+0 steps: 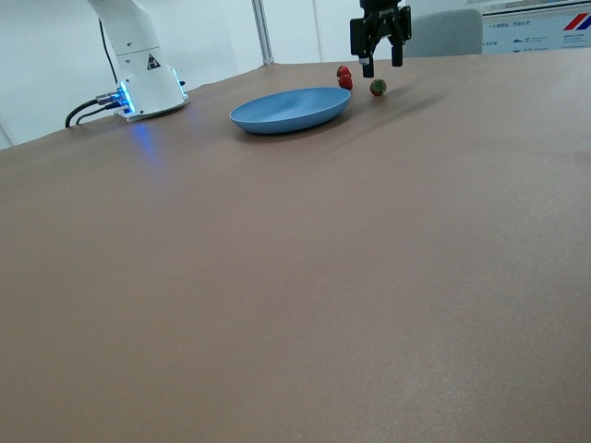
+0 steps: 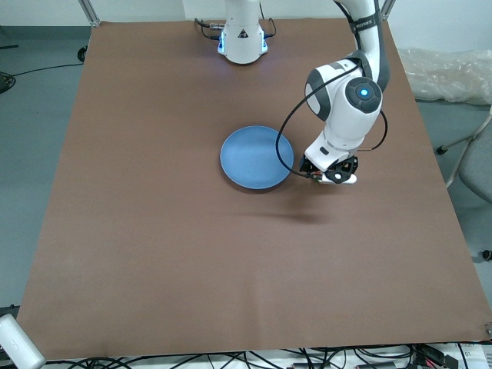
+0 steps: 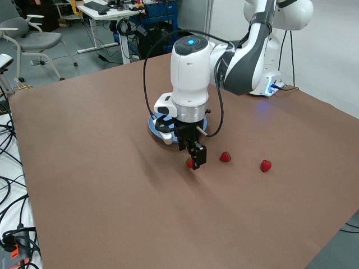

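My black gripper point(image 1: 382, 63) hangs open just above the table, with nothing between its fingers, beside a blue plate point(image 1: 286, 109). A strawberry point(image 1: 378, 87) lies below it; in the right view this strawberry point(image 3: 189, 162) is partly behind the gripper. Two more strawberries, one point(image 3: 225, 157) near the gripper and one point(image 3: 266, 166) farther right, lie on the table. In the left view the gripper and arm hide the strawberries, and the plate point(image 2: 254, 157) is just left of the gripper.
The brown table point(image 2: 231, 261) is broadly clear in front. A white robot base point(image 2: 242, 34) with cables stands at the back. Cables and equipment line the table's edge, and a chair point(image 2: 477, 157) stands beside it.
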